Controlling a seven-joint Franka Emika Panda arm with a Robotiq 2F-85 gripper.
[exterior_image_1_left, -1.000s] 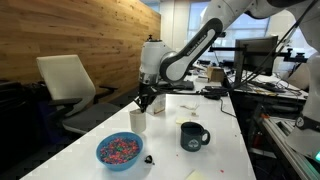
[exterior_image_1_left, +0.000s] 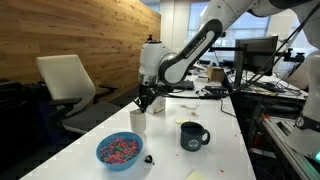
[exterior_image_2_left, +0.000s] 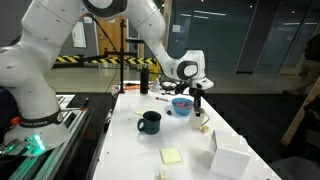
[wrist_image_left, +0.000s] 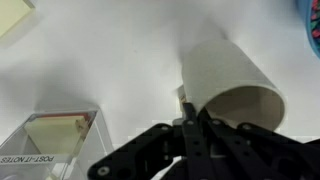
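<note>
A pale cup (wrist_image_left: 238, 88) fills the right middle of the wrist view, its round mouth turned towards the camera. My gripper is shut on the cup's wall at the rim. In exterior view 1 the cup (exterior_image_1_left: 138, 121) is directly below the gripper (exterior_image_1_left: 142, 104), just behind a blue bowl (exterior_image_1_left: 104, 158) of small multicoloured pieces. Whether the cup's base touches the table cannot be told. Part of its near side is covered by the dark fingers in the wrist view.
A dark mug (exterior_image_1_left: 192, 137) stands on the white table, well to the right of the cup. Exterior view 2 shows a white box (exterior_image_2_left: 230, 158) and a yellow paper square (exterior_image_2_left: 170, 156). Open table lies between mug and bowl, apart from a small dark object (exterior_image_1_left: 149, 159).
</note>
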